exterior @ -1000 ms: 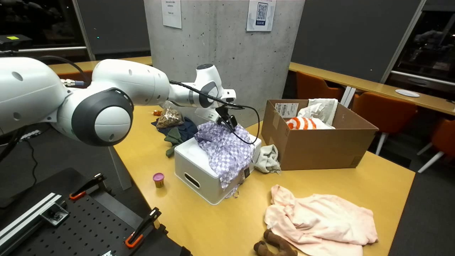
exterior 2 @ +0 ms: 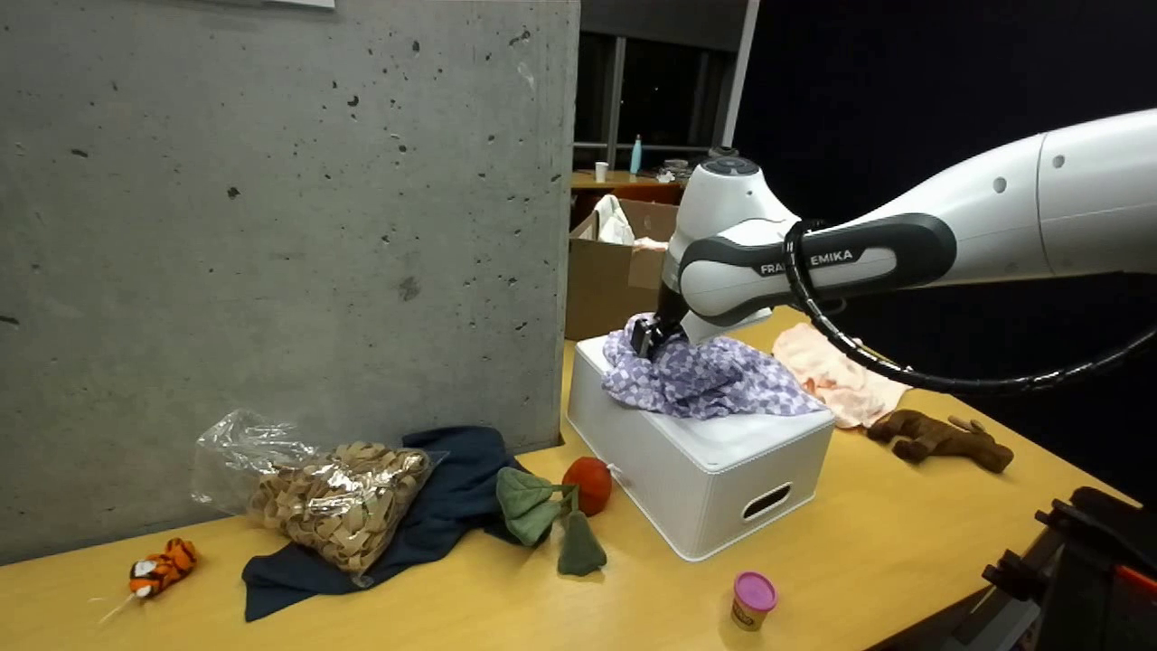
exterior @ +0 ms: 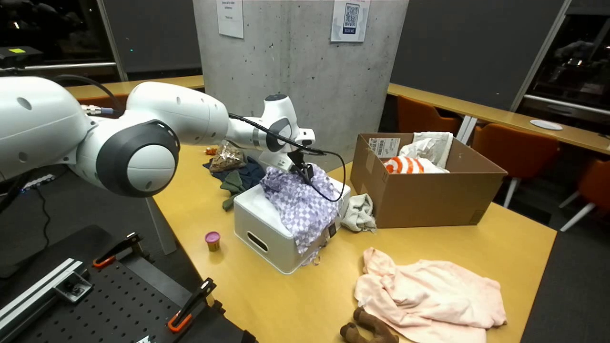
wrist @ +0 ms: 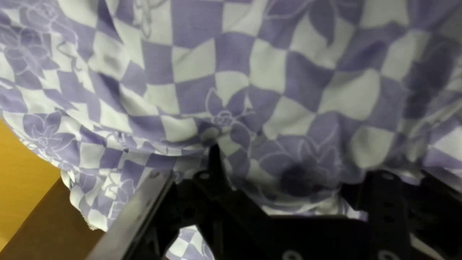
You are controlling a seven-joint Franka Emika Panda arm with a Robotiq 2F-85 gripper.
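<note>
A purple-and-white checked cloth with flower prints (exterior: 306, 208) lies crumpled over the top of a white box (exterior: 264, 226) and hangs down its front side. My gripper (exterior 2: 647, 338) points down into the cloth's folds near the far end of the box. In the wrist view the cloth (wrist: 242, 78) fills most of the picture. The black fingers (wrist: 212, 177) there stand apart, pressed against the fabric with some of it between them. Their tips are partly sunk in the folds, so a firm hold cannot be made out.
An open cardboard box (exterior: 437, 197) with fabrics stands behind, a grey cloth (exterior: 360, 212) beside it. A pink cloth (exterior: 429, 294) and brown plush (exterior: 371, 327) lie at the front right. A purple-lidded tub (exterior 2: 750, 599) and bag (exterior 2: 344, 504) are on the table.
My gripper has come down into the cloth from slightly above it. The fabric around the fingers is pushed and bunched a little; the box stays put.
</note>
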